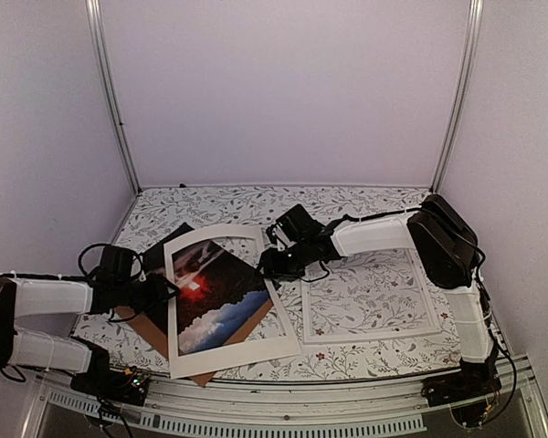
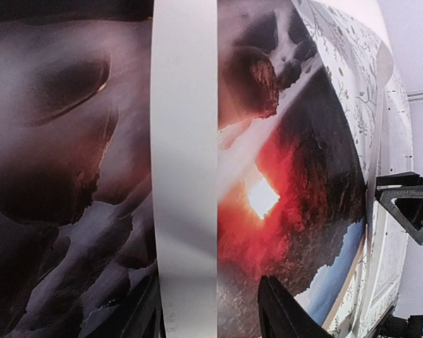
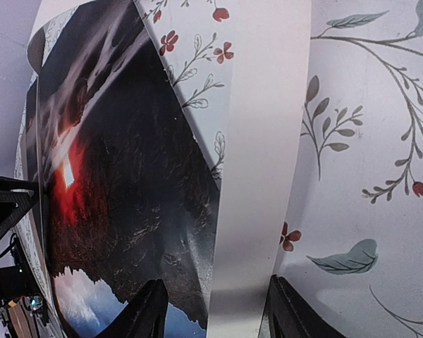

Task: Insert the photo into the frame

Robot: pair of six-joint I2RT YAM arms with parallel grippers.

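Note:
A white mat border [image 1: 237, 354] lies over the photo [image 1: 215, 306] and brown backing board [image 1: 149, 324] at the left of the table. My left gripper [image 1: 167, 288] is low at the mat's left strip [image 2: 185, 155], its fingers part open either side of it in the left wrist view. My right gripper [image 1: 268, 272] is low at the mat's right strip [image 3: 259, 155], fingers part open around it in the right wrist view. Whether either pinches the strip is unclear.
A clear frame [image 1: 365, 333] lies on the floral table at the right. The back of the table is clear; walls stand on three sides.

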